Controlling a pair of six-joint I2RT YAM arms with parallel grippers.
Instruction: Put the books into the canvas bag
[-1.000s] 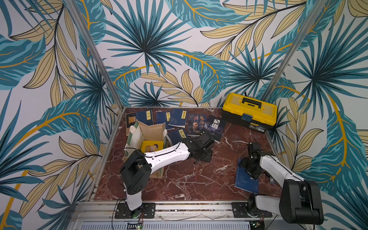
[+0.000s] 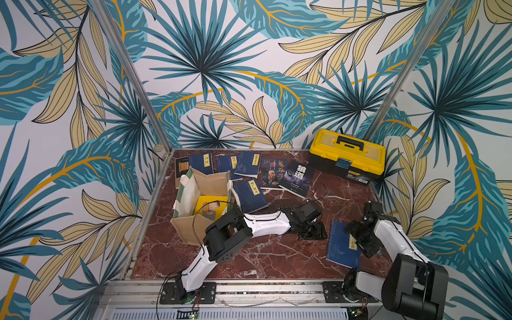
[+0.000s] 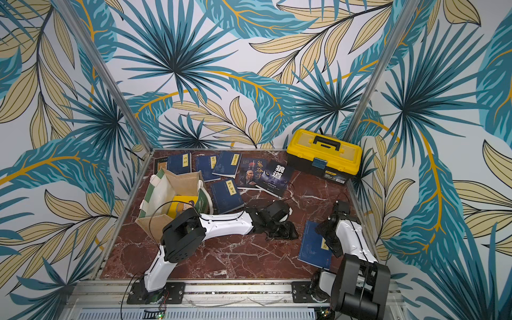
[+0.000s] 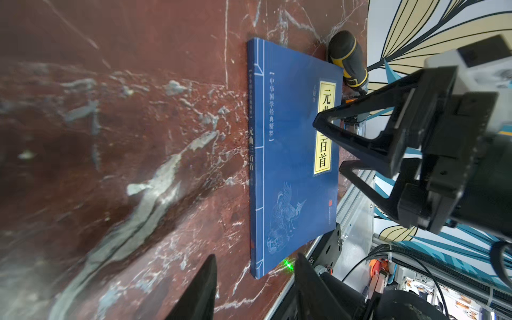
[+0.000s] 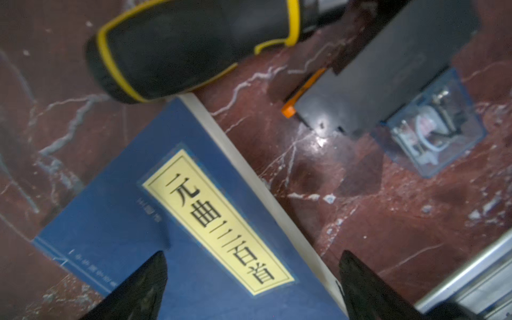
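A blue book with a yellow title label (image 4: 288, 208) lies flat at the front right of the marble table. My left gripper (image 2: 314, 229) hovers just left of it, fingers apart with nothing between them in the left wrist view. My right gripper is above the book's right part, fingers wide open. The canvas bag (image 2: 184, 213) stands at the left with a yellow book (image 2: 208, 205) inside. More books lie behind and right of it, among them a blue one (image 2: 250, 194) and two dark ones (image 2: 296, 176).
A yellow-black toolbox (image 2: 346, 152) sits at the back right. Beside the front book lie a black-and-yellow handled tool (image 5: 181, 53) and a small clear case (image 5: 426, 128) with small parts. The table's front middle is clear.
My left gripper has moved right and toward the front, toward the book. My right gripper has shifted right and slightly toward the front. The books look unmoved.
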